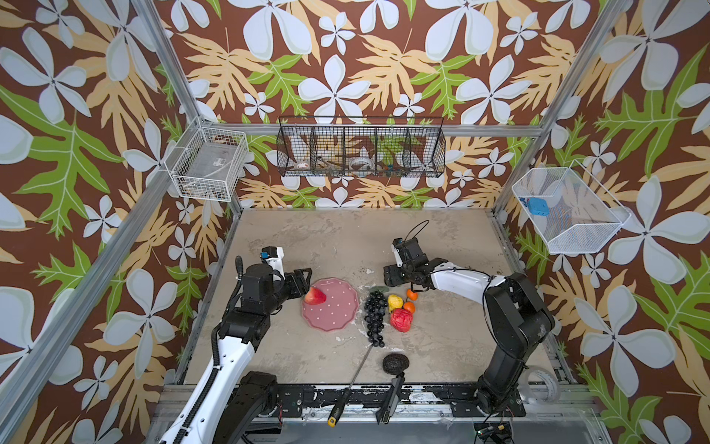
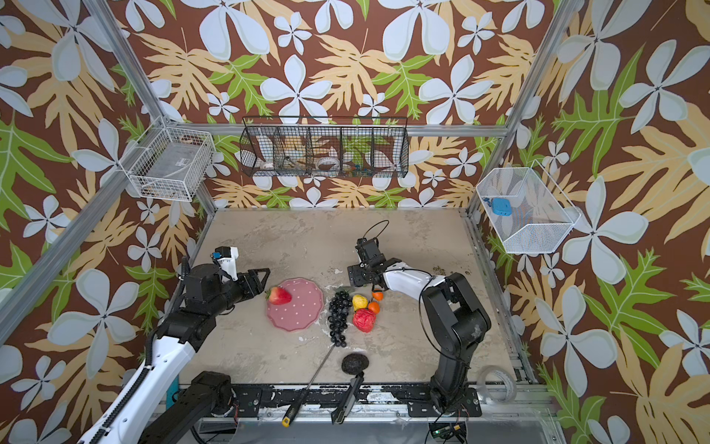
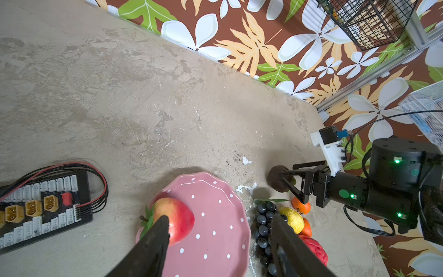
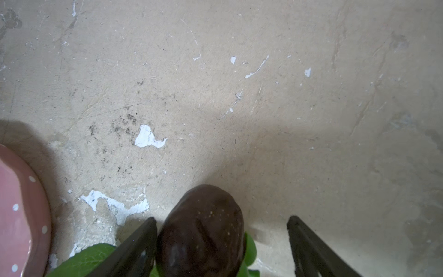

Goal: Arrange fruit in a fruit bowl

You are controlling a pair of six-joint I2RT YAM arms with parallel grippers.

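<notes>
A pink dotted bowl (image 1: pixel 332 310) holds a strawberry-like red fruit (image 3: pixel 180 221) at its left side. Right of it lie black grapes (image 1: pixel 375 318), a lemon (image 1: pixel 395 302), oranges (image 1: pixel 411 294) and a crumpled red fruit (image 1: pixel 401 319). My right gripper (image 1: pixel 393 272) is low over a dark brown round fruit (image 4: pixel 200 230) behind the grapes; its fingers stand apart around the fruit, the left one close against it. My left gripper hangs open beside the bowl's left, nothing between its fingers.
A dark oval object (image 1: pixel 395 363) and long tools lie at the front edge. Wire baskets (image 1: pixel 360 148) hang on the walls. The back of the table (image 1: pixel 332 236) is clear.
</notes>
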